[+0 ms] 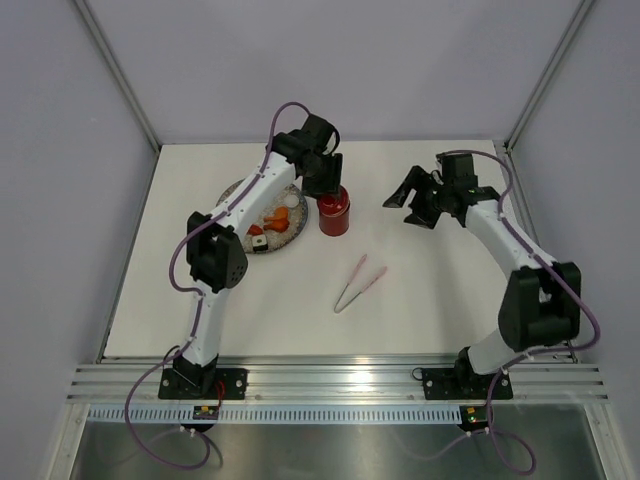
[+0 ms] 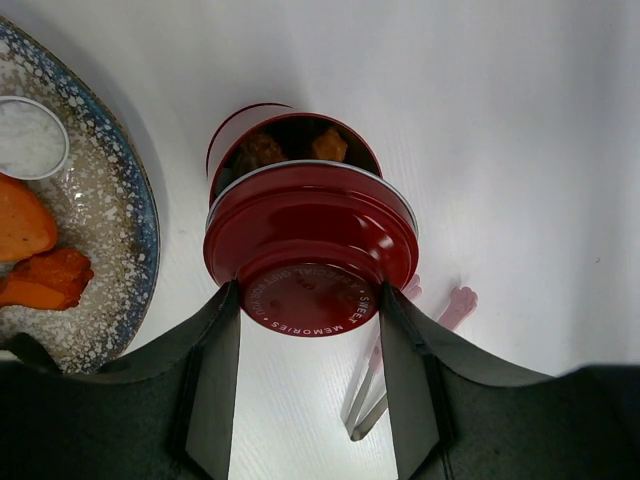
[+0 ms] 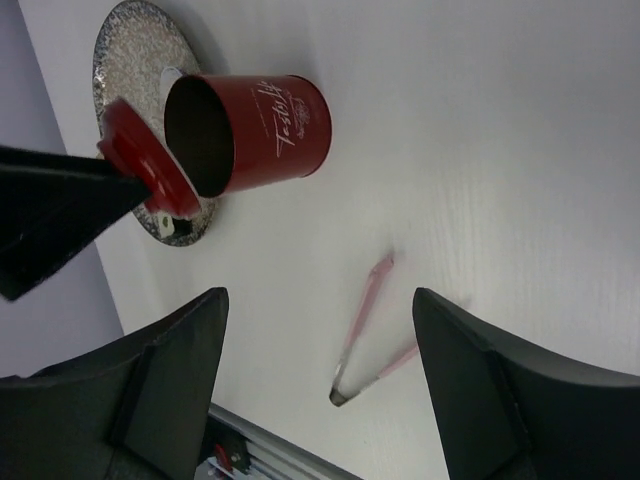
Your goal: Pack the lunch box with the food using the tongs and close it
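Note:
A red lunch can stands open on the white table, food visible inside in the left wrist view. My left gripper has the red lid [image 2: 310,225] between its fingers, held at the can's top. Just left of the can is a speckled plate [image 1: 231,195] with orange food and a small white cup [image 2: 28,138]. My right gripper [image 1: 400,204] is open, to the right of the can, with nothing between its fingers.
A pair of pink-handled tongs [image 1: 348,296] lies on the table in front of the can. The table's right side and front left are clear.

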